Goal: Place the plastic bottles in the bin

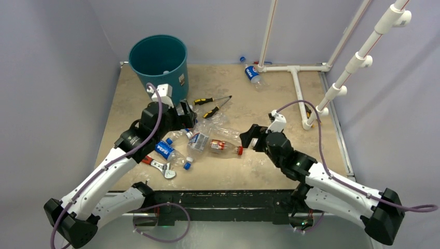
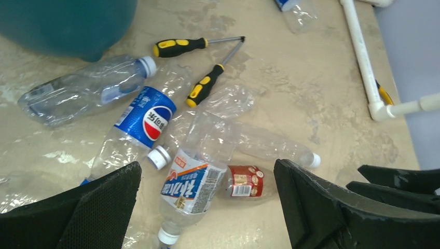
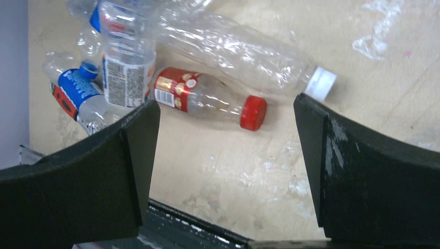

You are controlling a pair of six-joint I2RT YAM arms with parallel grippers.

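The teal bin stands at the back left. My left gripper is open above the bottle pile, where a clear bottle, a Pepsi bottle, a white-labelled bottle and another Pepsi bottle lie. My right gripper is open over the pile's right end, near the red-capped bottle and a long clear bottle, with nothing between its fingers. A further Pepsi bottle lies apart at the back.
Two screwdrivers lie behind the pile, a red-handled wrench at front left. White PVC pipes occupy the back right. Table surface is clear between pile and pipes.
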